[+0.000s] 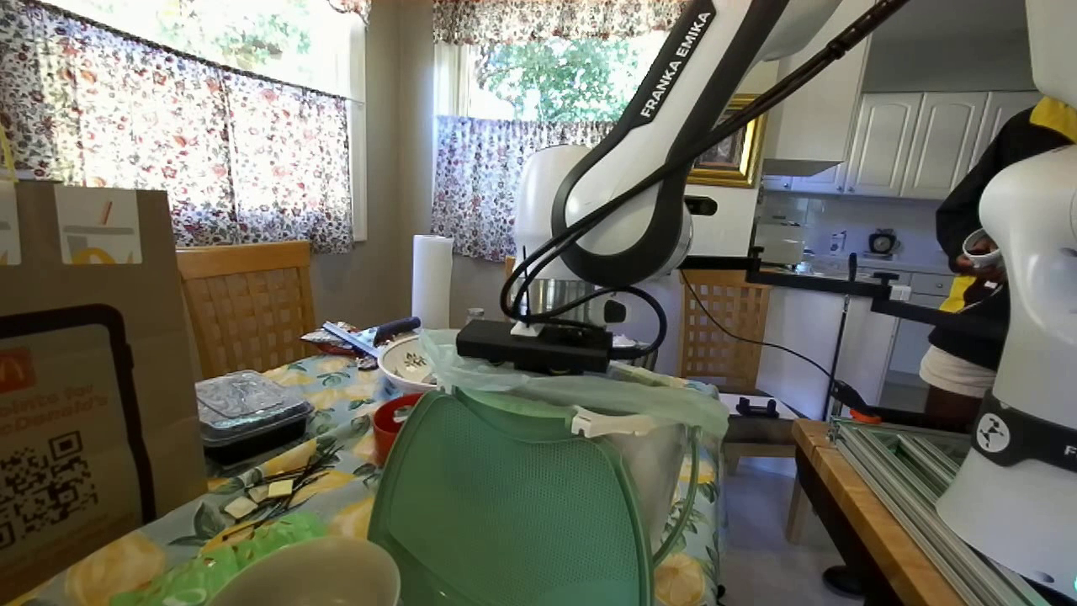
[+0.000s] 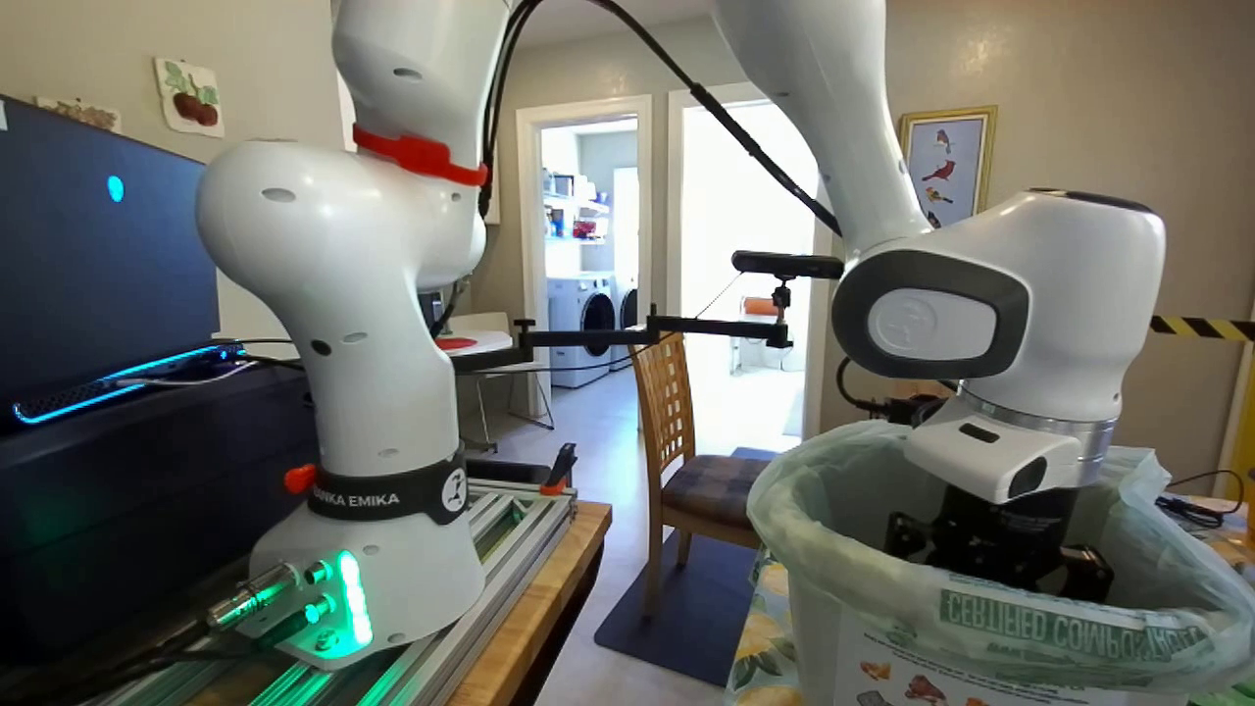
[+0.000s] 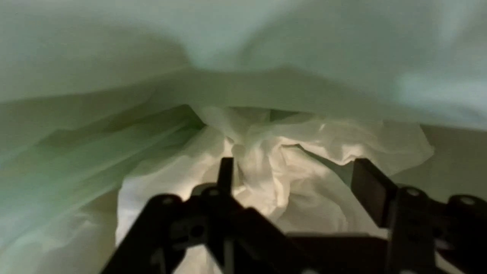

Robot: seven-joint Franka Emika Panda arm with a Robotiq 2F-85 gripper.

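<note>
My gripper is inside a bin (image 2: 847,635) lined with a thin pale green bag (image 2: 812,518). In the wrist view its dark fingers stand apart, part open. Behind and between them lies a crumpled white bag-like bundle (image 3: 315,201), gathered at its top; whether the fingers touch it I cannot tell. Folds of the green liner (image 3: 114,59) surround this bundle. From the side, the gripper (image 2: 1000,565) shows partly above the liner's near rim, and its tips are hidden.
The bin's green mesh lid (image 1: 505,505) hangs open at the front. On the table are a red container (image 1: 389,429), a white bowl (image 1: 404,364), a black takeout box (image 1: 252,409) and a pale bowl (image 1: 313,576). A paper bag (image 1: 91,384) stands at the left.
</note>
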